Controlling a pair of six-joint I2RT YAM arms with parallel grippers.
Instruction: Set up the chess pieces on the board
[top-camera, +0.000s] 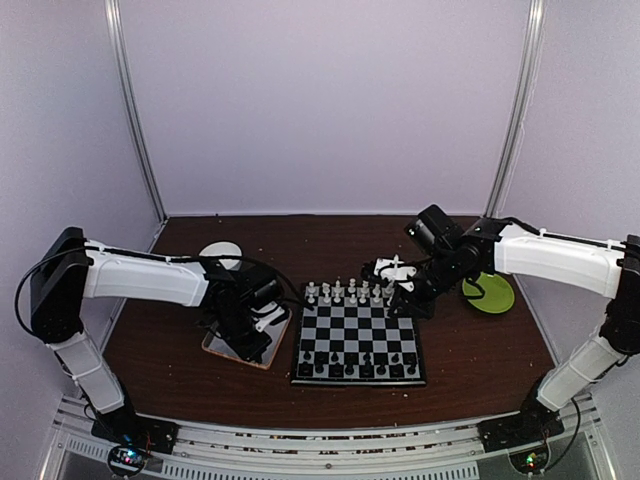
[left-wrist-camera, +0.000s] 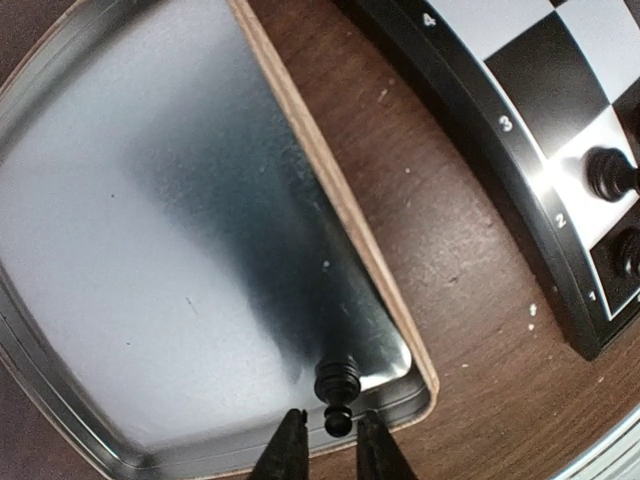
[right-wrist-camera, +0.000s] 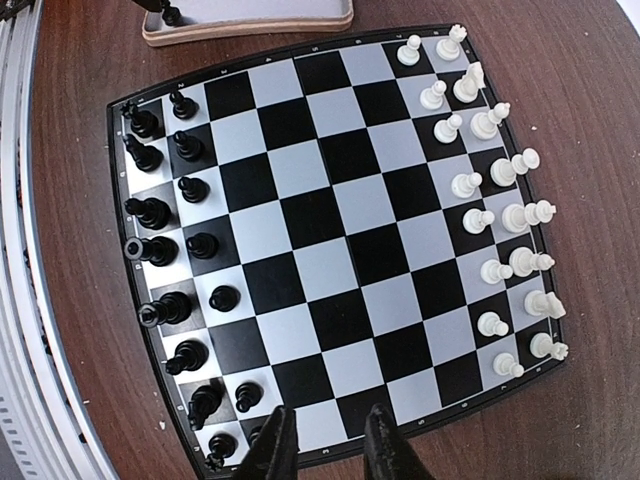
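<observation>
The chess board (top-camera: 357, 330) holds white pieces (right-wrist-camera: 465, 184) along one side and black pieces (right-wrist-camera: 147, 211) along the other. A single black pawn (left-wrist-camera: 338, 390) stands in the tray's corner, just beyond the tips of my left gripper, whose fingers are part open with nothing clearly between them. My right gripper hangs above the board near its right edge, fingers part open and empty.
The metal tray (left-wrist-camera: 130, 260) with a wooden rim lies left of the board. A green plate (top-camera: 490, 297) sits at the right, and a white round dish (top-camera: 220, 250) behind the tray. Bare table surrounds them.
</observation>
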